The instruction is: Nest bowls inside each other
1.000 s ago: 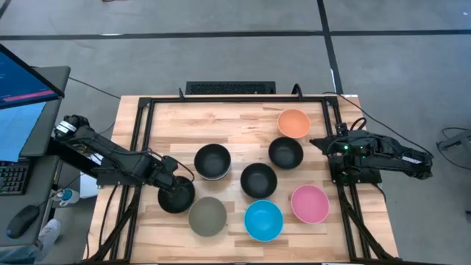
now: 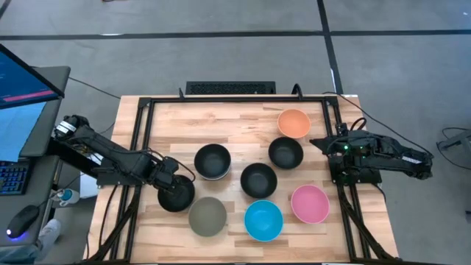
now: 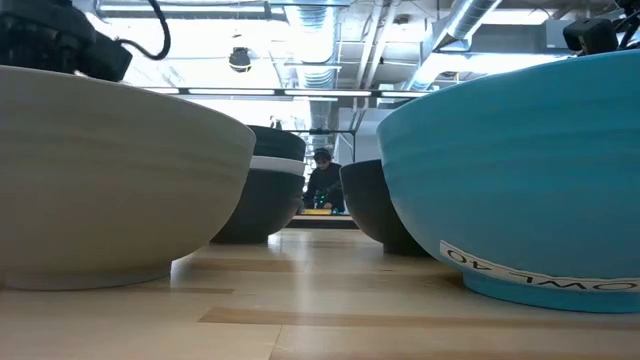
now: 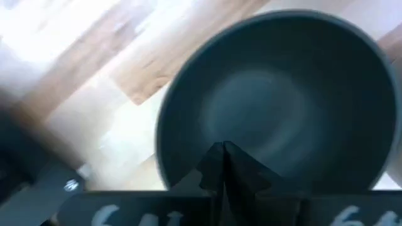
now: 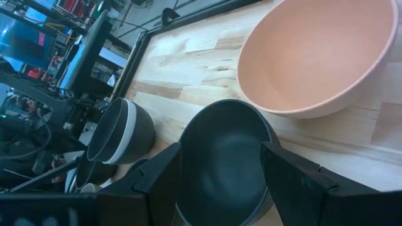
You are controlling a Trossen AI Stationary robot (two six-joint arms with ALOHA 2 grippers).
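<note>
In the left wrist view my left gripper is shut with nothing between its fingers, its tips over the inside of a black bowl (image 4: pixel 270 88). That bowl stands at the table's left. My right gripper is open, a second black bowl (image 5: pixel 227 163) showing between its fingers. To its right lies another black bowl (image 2: pixel 258 180) in the middle. A nested stack, a black bowl (image 2: pixel 213 161) with a pale rim below it, stands at centre left. Also on the table are a grey bowl (image 2: pixel 207 216), a blue bowl (image 2: pixel 263 220), a pink bowl (image 2: pixel 310 204) and an orange bowl (image 2: pixel 294 123).
A black frame (image 2: pixel 235 99) borders the wooden table, with a keyboard (image 2: pixel 230 87) beyond its far edge. Bare wood (image 2: pixel 221 121) lies across the back. The grey bowl sits close to the left black bowl.
The right gripper has not moved.
</note>
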